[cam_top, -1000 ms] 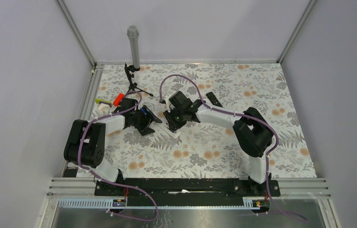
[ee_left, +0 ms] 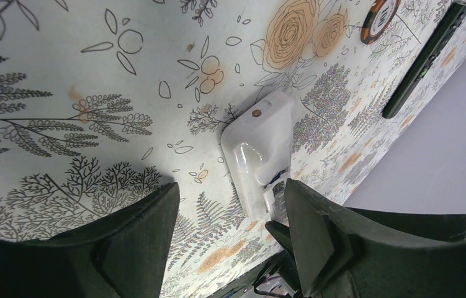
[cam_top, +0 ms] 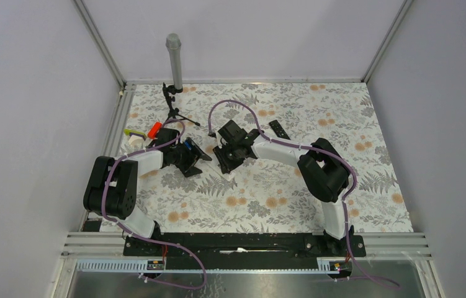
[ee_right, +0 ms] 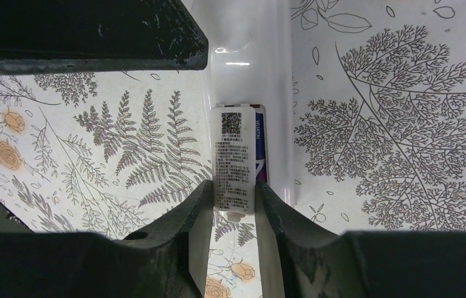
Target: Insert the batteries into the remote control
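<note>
The white remote control (ee_left: 249, 133) lies on the patterned table with its battery compartment side up. My right gripper is shut on the sides of a white battery cover (ee_right: 233, 155) printed with a code label. That cover sits over the compartment, shifted to one side, and a strip of blue-and-purple battery (ee_right: 260, 146) shows beside it. Whether the cover touches the remote cannot be told. My left gripper is open at the other end of the remote, with nothing gripped. One of its dark fingers (ee_right: 112, 37) reaches beside the remote in the right wrist view.
A black remote-like bar (cam_top: 278, 129) lies behind the right arm. An orange-rimmed chip (ee_left: 379, 20) rests near the left wrist view's top. A small tripod (cam_top: 174, 112) and red (cam_top: 154, 130) and yellow (cam_top: 134, 133) items stand at the left. The right front table is clear.
The right arm's elbow has shifted slightly left and back, and its gripper has moved only a little over the remote. The left arm looks still in the top view.
</note>
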